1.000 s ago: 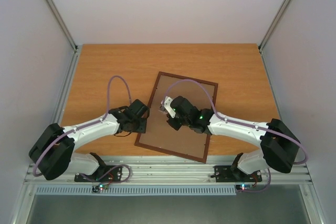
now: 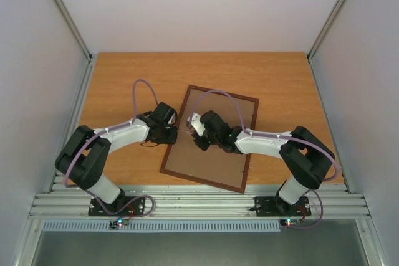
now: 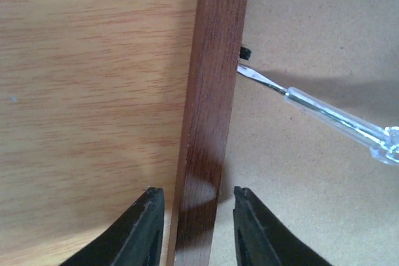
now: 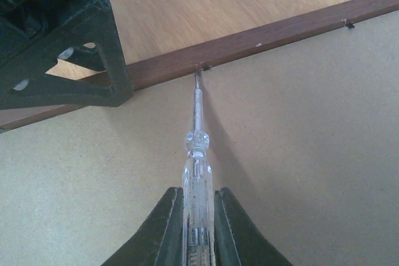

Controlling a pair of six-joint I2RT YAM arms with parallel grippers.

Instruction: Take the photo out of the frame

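The picture frame (image 2: 245, 172) lies on its face, its brown backing board (image 2: 212, 160) upward inside a dark wooden rim. In the right wrist view a clear screwdriver (image 4: 198, 144) is clasped in my right gripper. Its metal tip meets the inner edge of the left wooden rim (image 3: 212, 79), beside a small black tab (image 3: 245, 53). My left gripper is part open over that same rim, one finger on either side as seen from its wrist, nothing held. The photo is hidden under the backing.
Another dark tab (image 4: 350, 25) sticks out along the rim. The left gripper's body (image 4: 68, 60) stands close to the screwdriver tip. Bare wooden table (image 2: 287, 85) lies free around the frame's far side and right.
Both arms have shifted. The left gripper has moved away from the table's front edge, along the left rim. The right gripper has moved slightly left, bringing the screwdriver closer to the rim.
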